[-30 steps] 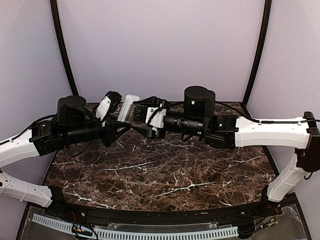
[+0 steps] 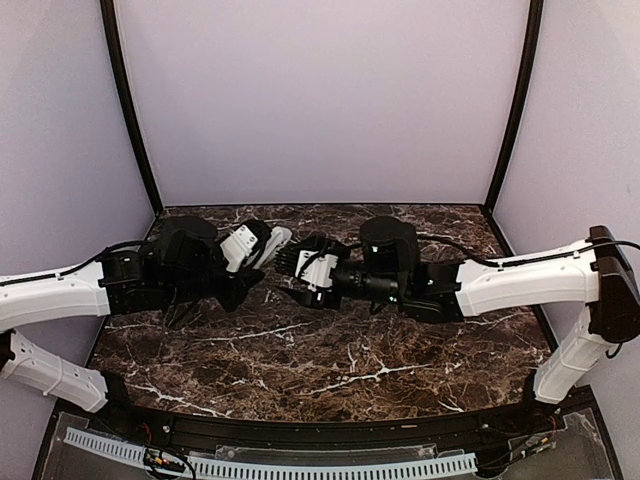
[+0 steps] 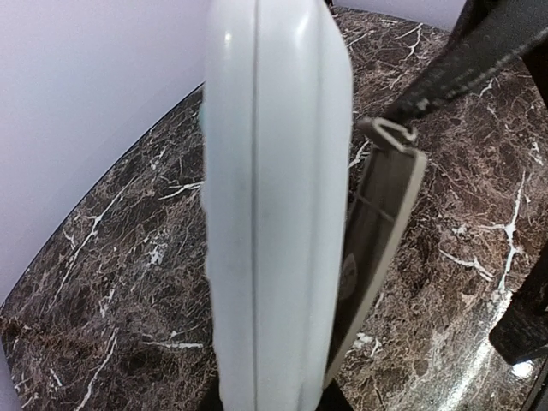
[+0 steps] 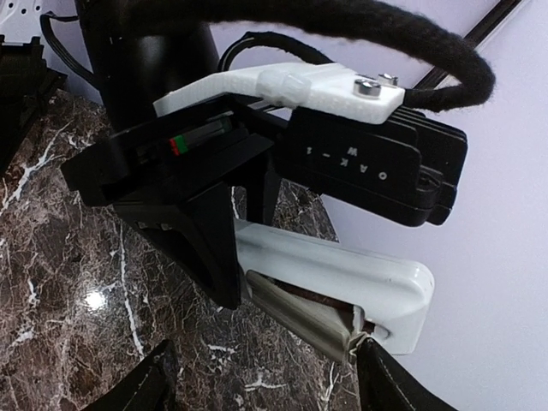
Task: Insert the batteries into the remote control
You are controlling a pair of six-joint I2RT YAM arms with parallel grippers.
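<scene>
The white remote control (image 2: 273, 245) is held up above the table, with my left gripper (image 2: 248, 272) shut on it. Seen from the left wrist, the remote's white side (image 3: 274, 171) fills the middle. A thin grey-brown cover (image 3: 377, 214) with a hooked end stands out from the remote. My right gripper is open close to that hooked end; one of its fingers (image 3: 462, 73) seems to touch the hook. From the right wrist, the cover (image 4: 300, 317) angles away from the remote (image 4: 342, 265). I see no batteries; the inside of the compartment is mostly hidden.
The dark marbled tabletop (image 2: 330, 350) is bare in front of both arms. Light walls (image 2: 330, 100) close off the back and sides. The two grippers are very near each other, leaving little room between them.
Both arms have moved lower in the top view, towards the table's front. The remote has come down and slightly right, and leans more to the right. My left gripper has kept its hold.
</scene>
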